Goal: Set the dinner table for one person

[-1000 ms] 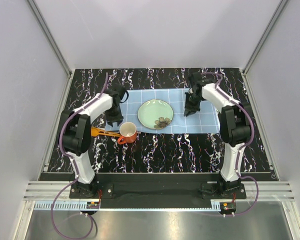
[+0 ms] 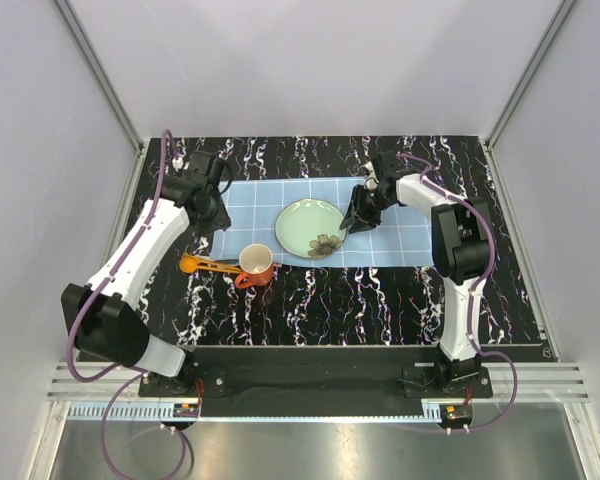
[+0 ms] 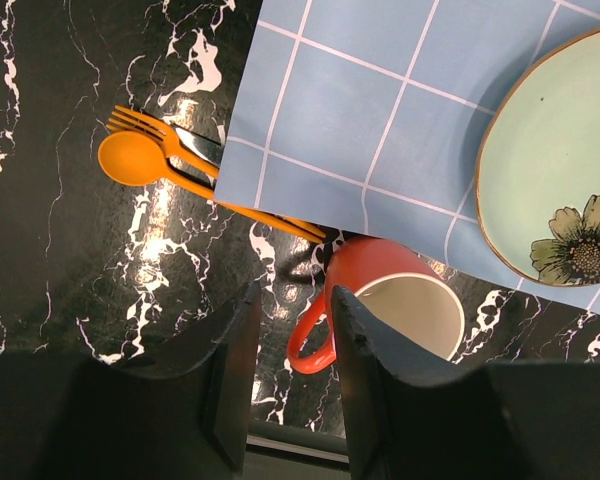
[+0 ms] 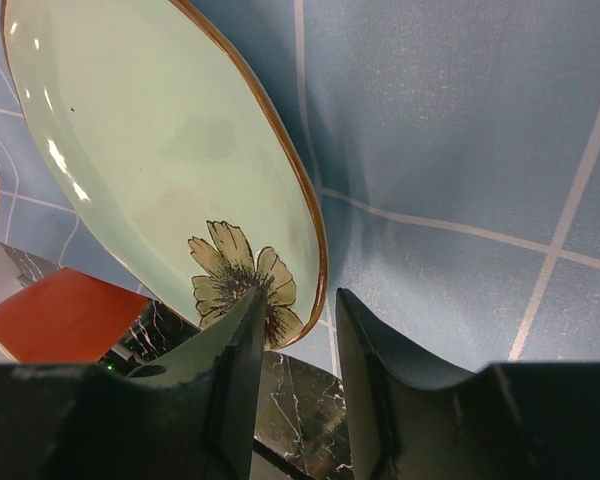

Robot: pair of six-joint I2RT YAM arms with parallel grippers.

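A pale green plate (image 2: 305, 222) with a flower motif lies on the blue checked placemat (image 2: 400, 245). My right gripper (image 2: 352, 226) is open close to the plate's right rim; in the right wrist view the rim (image 4: 318, 240) curves just ahead of its fingers. Below the mat's front left edge stands an orange-red mug (image 2: 254, 262), its handle (image 3: 302, 352) toward the left. An orange spoon (image 3: 132, 158), an orange fork (image 3: 145, 124) and a silver blade (image 3: 200, 146) lie partly against the mat's left corner. My left gripper hovers above, part open and empty.
Black marbled tabletop (image 2: 340, 310) is clear in front of the mat's right half. The right half of the placemat is bare. Pale walls close in both sides and the back.
My left arm has swung left and away from near the mug. The right gripper has moved left to the plate's rim. Plate, mug and cutlery have stayed put.
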